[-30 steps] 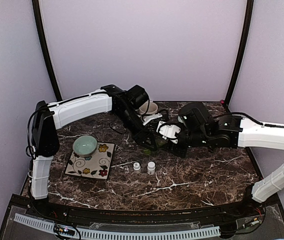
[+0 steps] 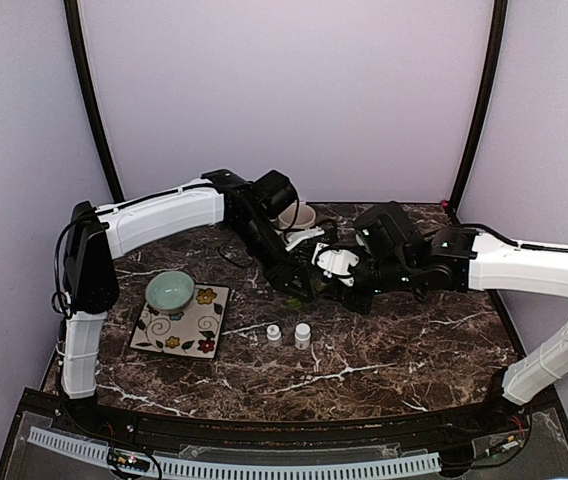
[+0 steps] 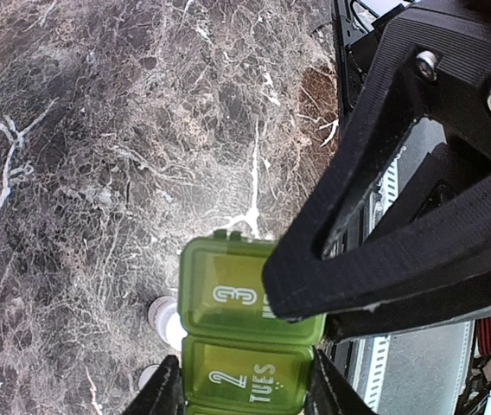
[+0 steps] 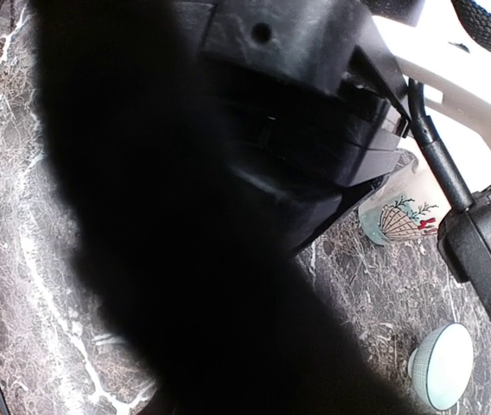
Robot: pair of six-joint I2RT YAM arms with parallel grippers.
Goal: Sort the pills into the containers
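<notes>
My left gripper is shut on a green pill organizer (image 3: 232, 298) with numbered lids, held over the table. My right gripper (image 2: 334, 290) is right beside it, at the organizer's upper part in the left wrist view; whether it is open or shut is hard to see, and its own wrist view is mostly dark and blurred. Two small white pill bottles (image 2: 303, 335) stand on the marble below, one shorter (image 2: 274, 334).
A flowered square board (image 2: 149, 335) with a green bowl (image 2: 170, 291) lies at the left. A cup (image 2: 294, 215) stands at the back, behind the arms. The front and right of the table (image 2: 414, 360) are clear.
The right arm has shifted very slightly at the organizer. The left arm looks unchanged.
</notes>
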